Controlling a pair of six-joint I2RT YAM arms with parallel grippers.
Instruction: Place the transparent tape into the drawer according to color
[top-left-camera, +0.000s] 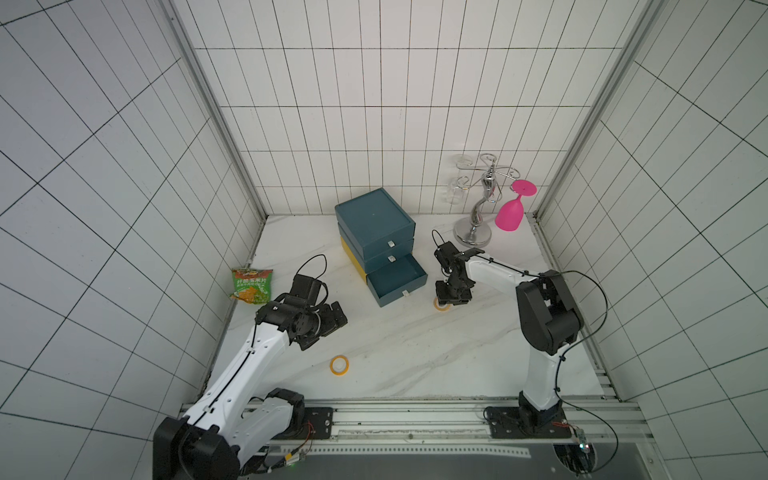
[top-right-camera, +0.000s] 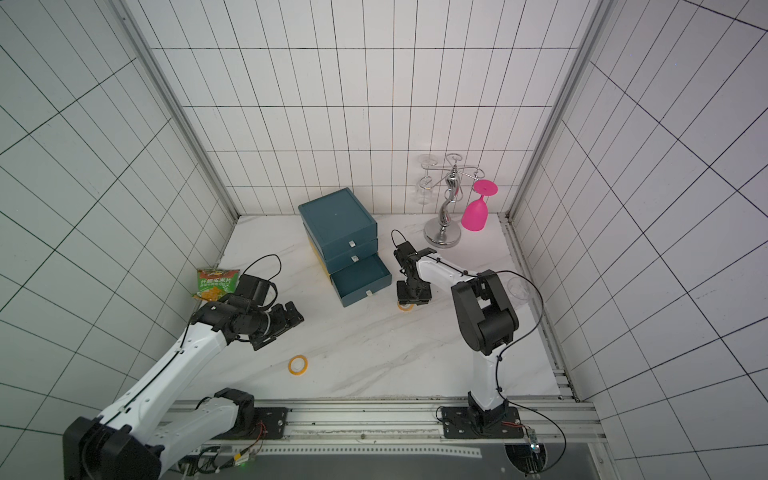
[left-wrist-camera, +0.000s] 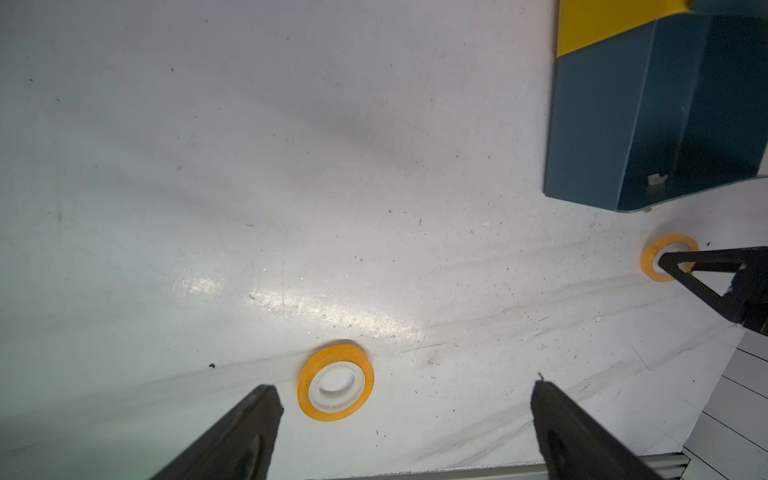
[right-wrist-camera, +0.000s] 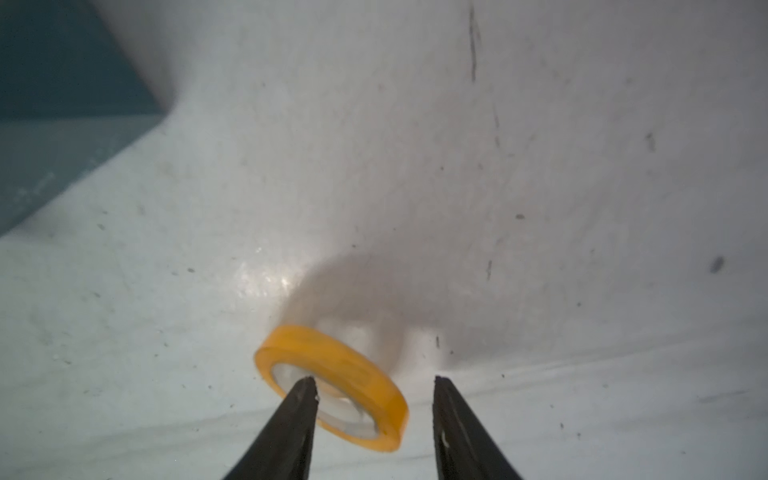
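Note:
One ring of yellow-orange tape (right-wrist-camera: 352, 376) with a pale core shows tilted in the right wrist view. My right gripper is low over it, its fingers apart; the left fingertip (right-wrist-camera: 301, 396) overlaps the ring, and the tape's right end shows in the gap. A second yellow-orange tape (left-wrist-camera: 336, 382) lies on the front left of the table. Behind and above that one, my left gripper (top-left-camera: 324, 328) stands open and empty. The dark teal drawer cabinet (top-left-camera: 374, 220) has its lowest drawer (top-left-camera: 396, 280) pulled out, apparently empty; a yellow part (top-left-camera: 353, 257) shows at its left side.
A chrome cup stand (top-left-camera: 472, 232) with a pink goblet (top-left-camera: 510, 214) stands at the back right. A green snack bag (top-left-camera: 252, 285) lies at the far left. The middle front of the table is clear.

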